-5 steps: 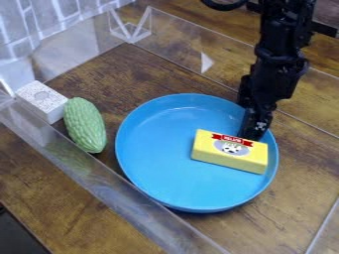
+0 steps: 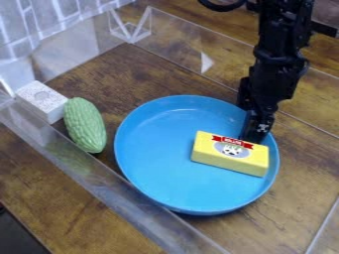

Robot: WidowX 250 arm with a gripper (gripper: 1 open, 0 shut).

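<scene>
A blue round plate (image 2: 162, 174) holds a yellow box (image 2: 212, 152) with a red label on its right part. The black gripper (image 2: 255, 124) hangs at the plate's back right rim, just above and behind the box, apart from it as far as shows. Its fingers are dark and hard to make out, with nothing visible held in them.
A green, bumpy bitter melon (image 2: 85, 125) lies left of the plate, with a white block (image 2: 42, 99) farther left. Clear plastic walls run along the left. The wooden table (image 2: 146, 64) is bare behind the plate.
The gripper and arm have shifted very slightly. The objects have not visibly moved.
</scene>
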